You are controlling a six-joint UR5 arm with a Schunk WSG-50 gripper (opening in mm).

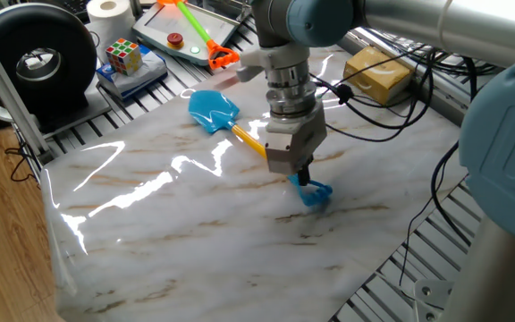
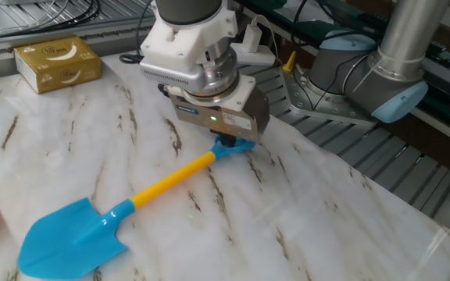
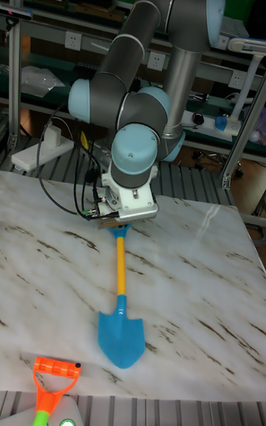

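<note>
A toy shovel with a blue blade (image 2: 76, 238), yellow shaft (image 2: 172, 180) and blue handle (image 2: 241, 148) lies flat on the marble-patterned table. My gripper (image 1: 305, 179) points down at the handle end, its dark fingertips low over or against the blue grip. In exterior view 2 the fingertips meet the handle where it joins the shaft. The gripper body covers part of the grip in exterior view 3. Whether the fingers stand open or shut on the handle does not show.
A yellow tissue box (image 2: 57, 64) stands at the table's edge. A second toy with an orange handle (image 1: 223, 57) and a Rubik's cube (image 1: 124, 55) on a box lie beyond the table. Black cables (image 1: 374, 100) hang beside the arm. Much of the tabletop (image 1: 195, 259) is bare.
</note>
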